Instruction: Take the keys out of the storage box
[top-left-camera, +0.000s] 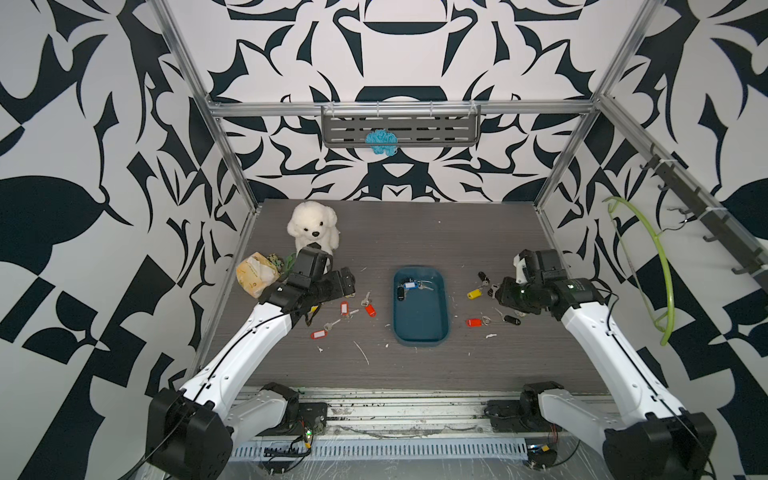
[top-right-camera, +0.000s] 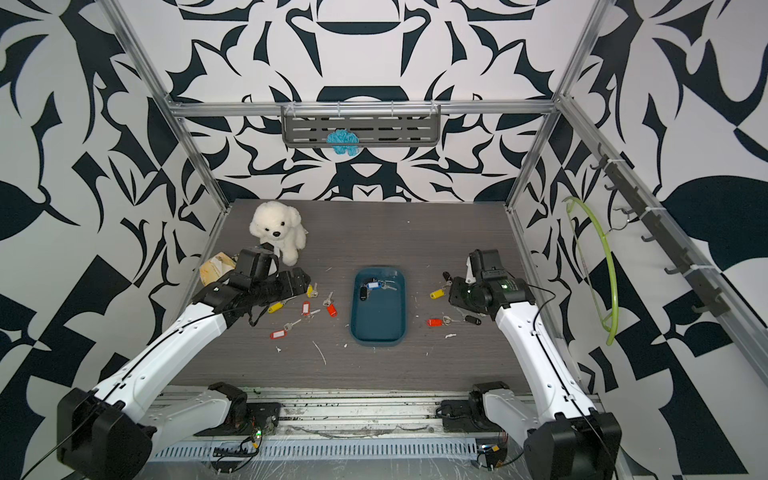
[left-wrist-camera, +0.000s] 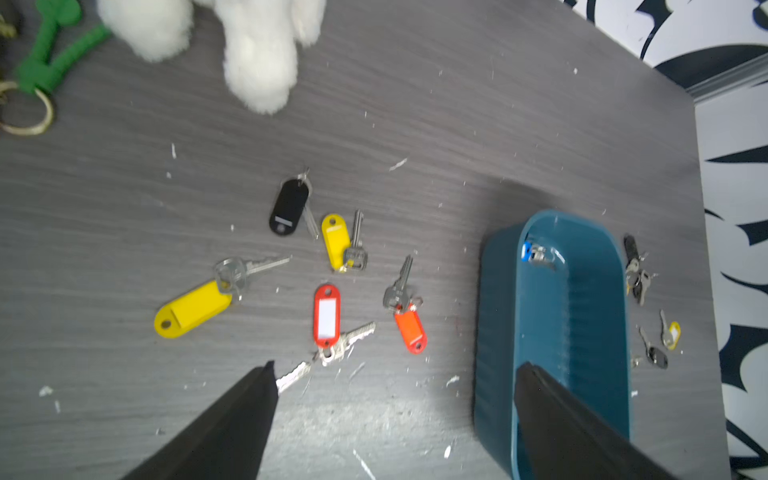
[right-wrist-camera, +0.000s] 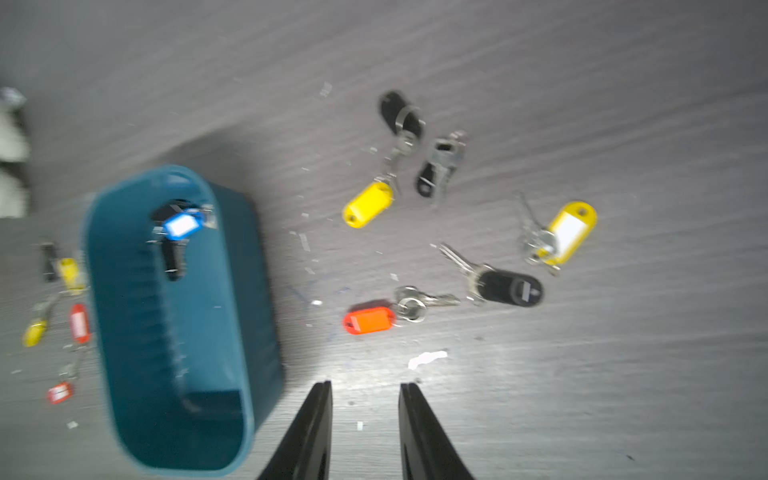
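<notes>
In the middle of the table stands the dark teal storage box (top-left-camera: 421, 326). At its back end lie a blue-tagged key (right-wrist-camera: 182, 226) and a black-tagged key (right-wrist-camera: 170, 257), close together. My left gripper is raised above the table left of the box, its fingers wide apart and empty. To the right of the box hovers my right gripper, part open with a gap and nothing between its fingers. Left of the box are loose keys with yellow (left-wrist-camera: 194, 308), red (left-wrist-camera: 327, 317), orange (left-wrist-camera: 410, 329) and black (left-wrist-camera: 289, 206) tags.
Right of the box lie keys with orange (right-wrist-camera: 369, 320), black (right-wrist-camera: 509, 287) and yellow (right-wrist-camera: 565, 232) tags. A white plush dog (top-left-camera: 313, 224) sits at the back left beside a tan item (top-left-camera: 257, 273). Behind the box, the table is clear.
</notes>
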